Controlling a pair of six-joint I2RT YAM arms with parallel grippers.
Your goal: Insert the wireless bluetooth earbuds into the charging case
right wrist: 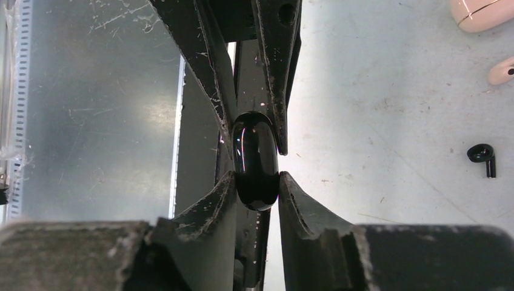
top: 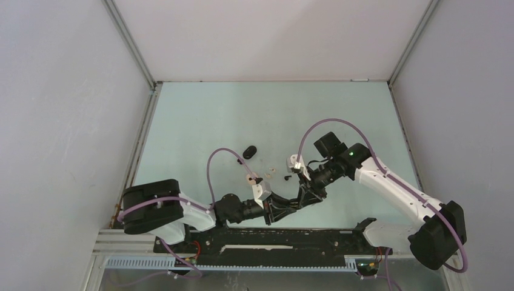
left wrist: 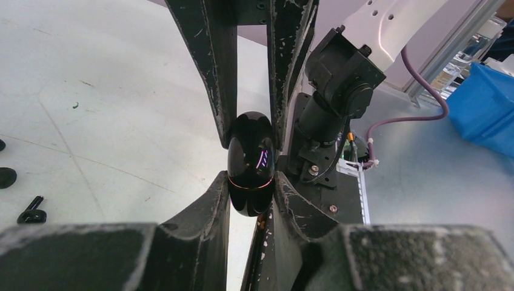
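A glossy black charging case (left wrist: 250, 154) is held between both grippers near the front edge of the table, appearing closed. My left gripper is shut on it. My right gripper is on the opposite side and is shut on the same case. A black earbud (left wrist: 31, 212) lies on the table in the left wrist view; a black earbud (right wrist: 482, 154) also lies loose in the right wrist view.
Another black oval case (top: 249, 152) lies mid-table, with pink earbuds (right wrist: 502, 71) and a pink case (right wrist: 476, 12) nearby. The back of the table (top: 267, 103) is clear. The table's front edge runs just below the grippers.
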